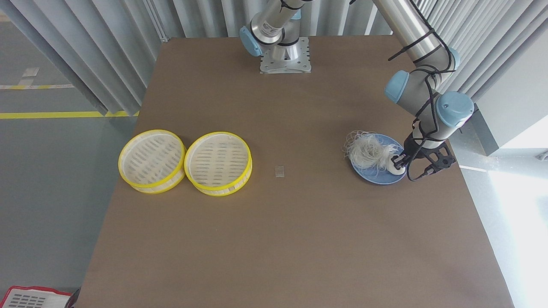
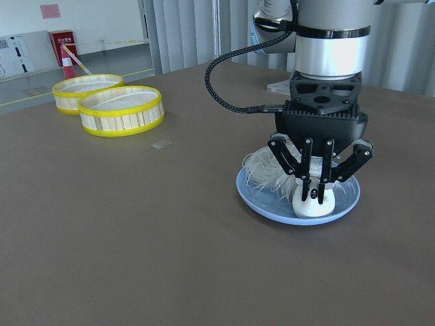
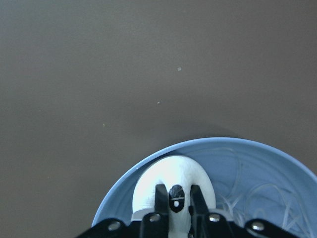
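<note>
A blue plate [image 1: 375,177] on the right of the brown table holds tangled white strands [image 1: 368,151] and a smooth white rounded object [image 2: 314,207]. My gripper [image 2: 314,193] is down over the plate, its fingertips at that white object, whose handle-like top with a dark oval [image 3: 176,199] shows between them in the wrist view [image 3: 177,198]. The fingers look close around it, but whether they grip it firmly is unclear.
Two yellow-rimmed woven trays [image 1: 218,161] stand side by side on the left. My own arm's base [image 1: 285,64] is at the back. The table's middle and front are clear, apart from a small pale square [image 1: 279,171].
</note>
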